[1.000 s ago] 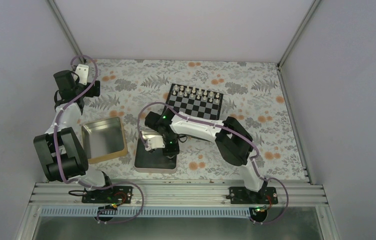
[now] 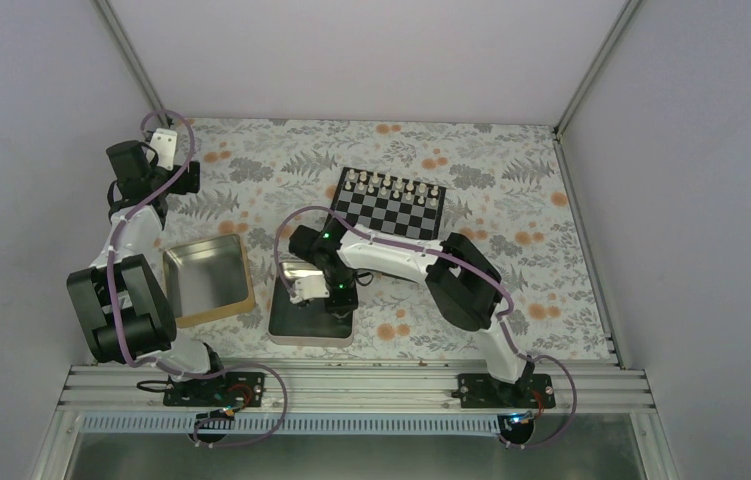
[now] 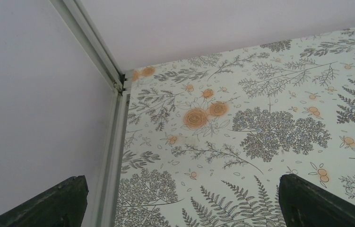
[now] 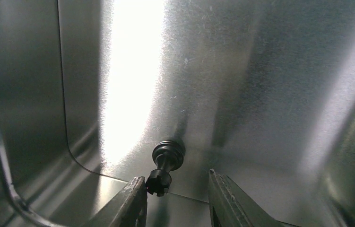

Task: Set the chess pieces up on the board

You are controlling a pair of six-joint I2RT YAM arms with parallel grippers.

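Note:
In the right wrist view a single black chess piece [image 4: 167, 158], notched at its top, stands in a metal tray [image 4: 241, 94]. My right gripper is open; the piece's notched top is close by its left fingertip, and I cannot tell whether they touch. White pieces [image 2: 384, 182] fill the far rows of the chessboard [image 2: 376, 212] in the top view. The board's near part is hidden under my right arm. My left gripper is open and empty, its two fingers wide apart over bare patterned table at the far left.
To the left of the dark tray [image 2: 296, 320] stands a second, empty-looking metal tray [image 2: 209, 280] with a yellowish rim. Tray walls surround the right gripper. The table's right side is clear.
The right arm has shifted only very slightly over the tray. Left arm, board and white pieces have stayed in place.

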